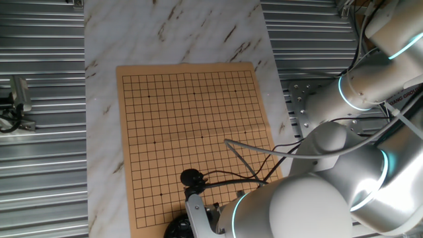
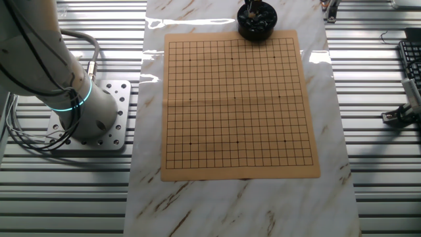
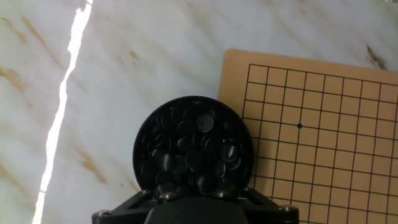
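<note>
A round black bowl (image 2: 256,27) full of glossy black stones (image 3: 186,152) stands at one edge of the tan Go board (image 3: 280,112). In exterior view 2, the tip of my gripper (image 2: 251,12) reaches down over the stones from the top of the picture. The wrist view has the gripper's dark body along its bottom edge, covering the near part of the bowl. I cannot make out the fingertips, nor whether a stone is between them. In exterior view 1 the arm hides much of the bowl. The board's visible grid is bare of stones.
White marbled table top (image 2: 197,210) surrounds the board, with clear room on it. The arm's cable (image 1: 317,156) loops above one side of the board in exterior view 1. Ridged metal panels lie beyond the table, with a small metal fixture (image 1: 20,99) on the left.
</note>
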